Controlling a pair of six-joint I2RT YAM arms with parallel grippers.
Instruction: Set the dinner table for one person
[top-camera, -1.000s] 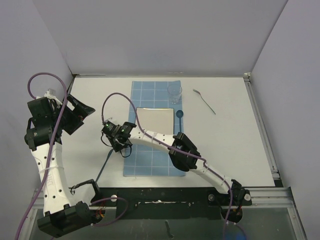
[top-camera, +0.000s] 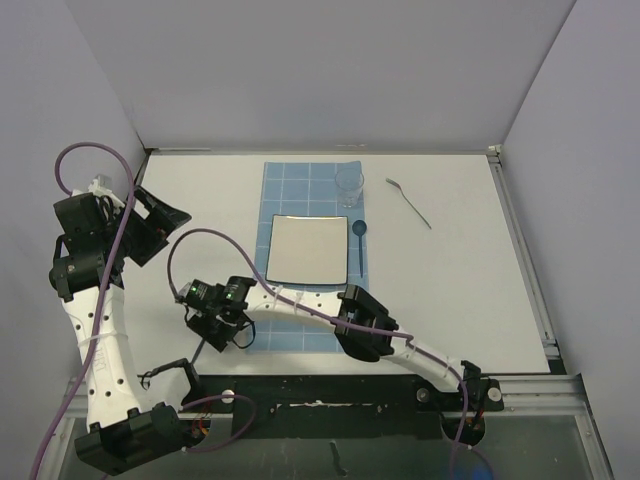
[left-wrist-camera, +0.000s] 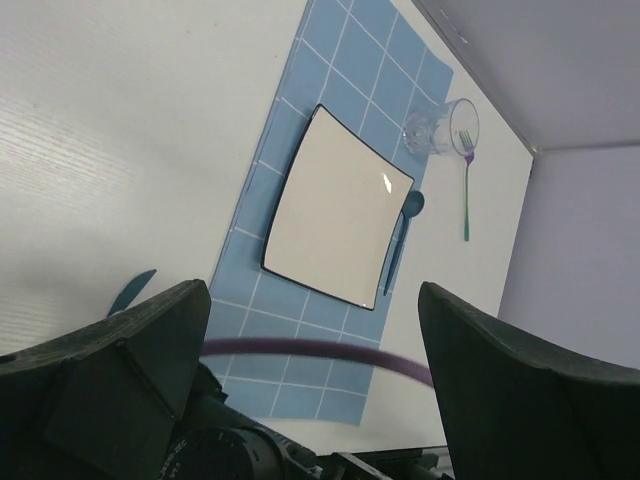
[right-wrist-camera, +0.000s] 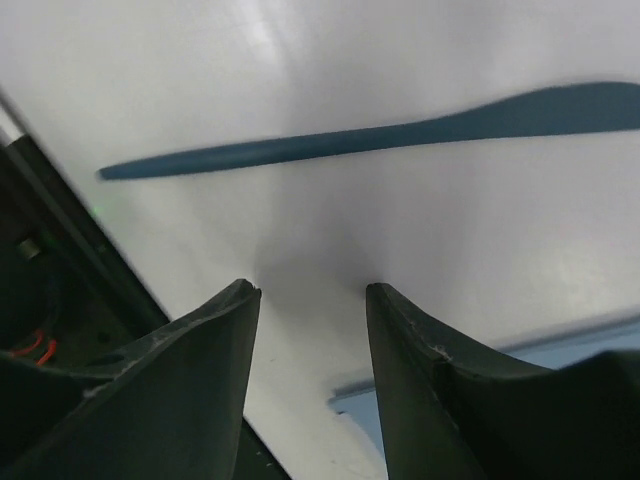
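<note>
The blue placemat (top-camera: 290, 185) lies mid-table with a cream square plate (top-camera: 308, 248) on it. A dark spoon (top-camera: 360, 240) lies right of the plate, and a clear glass (top-camera: 349, 185) stands at the mat's upper right. Off the mat to the right is a fork (top-camera: 408, 203) with a green handle. A dark teal knife (right-wrist-camera: 400, 135) lies on the bare table left of the mat. Over it, my right gripper is open, with nothing between its fingers. My left gripper hangs open and empty above the table's left side.
Walls rise behind and on both sides; a metal rail (top-camera: 525, 260) runs along the right edge. My right arm (top-camera: 370, 320) crosses the mat's lower part. The table right of the mat is mostly clear.
The right gripper has moved left and toward the front edge, from the mat's left side to over the knife. My left arm has hardly moved.
</note>
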